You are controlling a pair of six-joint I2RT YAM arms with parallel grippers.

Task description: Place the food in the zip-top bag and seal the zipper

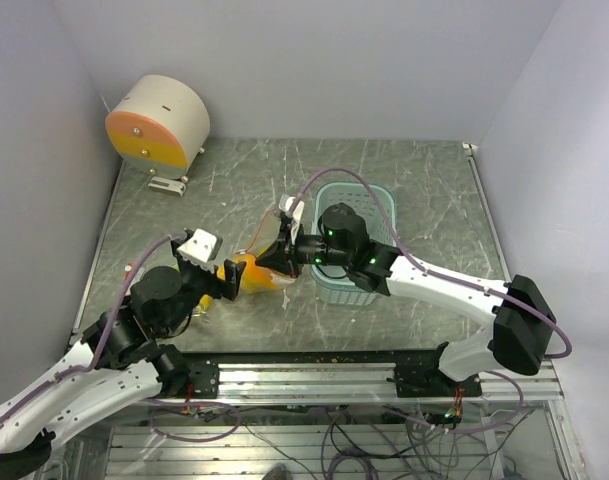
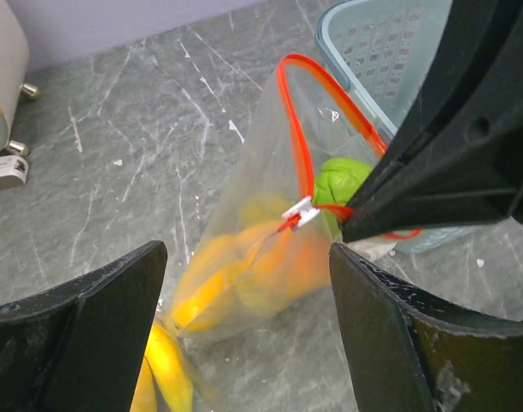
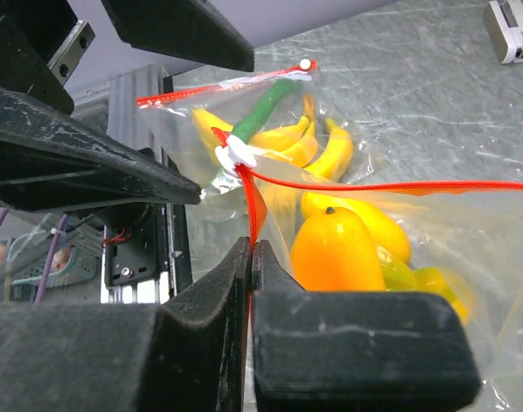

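A clear zip top bag [image 2: 235, 249] with a red zipper holds yellow fruit, a mango [image 3: 334, 253] and a green item [image 2: 338, 176]. My right gripper is shut on the red zipper at the slider end. My left gripper stands open just left of it, nothing between its fingers, its tips over the bag's near side. A second bag [image 3: 192, 137] with bananas [image 3: 278, 137] and a long green vegetable [image 3: 261, 112] lies at the left, partly under the left arm.
A pale green basket [image 1: 354, 190] sits behind the right arm. A white cylindrical box [image 1: 154, 120] with an orange and yellow end stands at the back left. The right and back of the grey counter are otherwise clear.
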